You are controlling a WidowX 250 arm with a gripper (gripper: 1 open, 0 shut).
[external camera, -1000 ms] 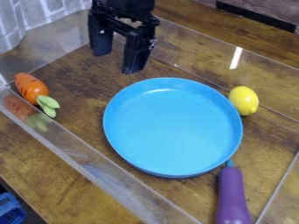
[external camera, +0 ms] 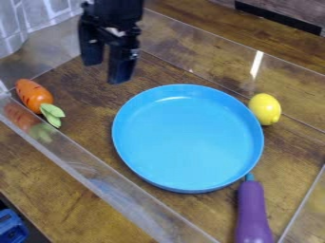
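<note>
My black gripper hangs open at the upper left of the camera view, blurred, above the wooden floor of the workspace, with nothing seen between its fingers. Below and left of it lies an orange toy carrot with pale green leaves. A large blue plate sits in the middle. A yellow lemon-like toy rests right of the plate, and a purple eggplant-like toy lies at the lower right.
Clear plastic walls border the workspace on the left, front and right. Bare wood is free behind the plate. A blue object shows at the bottom left corner.
My gripper has moved left, toward the side where the carrot lies. The toys and the plate are unmoved.
</note>
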